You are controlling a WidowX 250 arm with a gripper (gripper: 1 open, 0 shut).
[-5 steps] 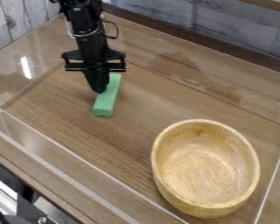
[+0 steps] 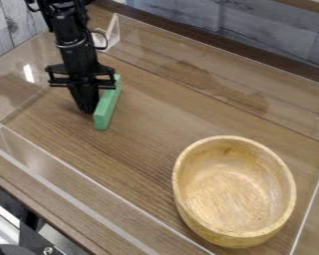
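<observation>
My black gripper (image 2: 83, 78) hangs low over the left part of the wooden table, its lower end beside a green oblong object (image 2: 107, 110) that lies on the wood. The object's upper end is partly behind the gripper. Whether the fingers touch it or hold it is hard to tell at this size.
A large yellow bowl (image 2: 233, 225) sits at the lower right. The middle and upper right of the wooden table (image 2: 215, 80) are bare. A pale edge runs along the table's left side.
My gripper has moved left and a little down, and the green object has shifted left along with it.
</observation>
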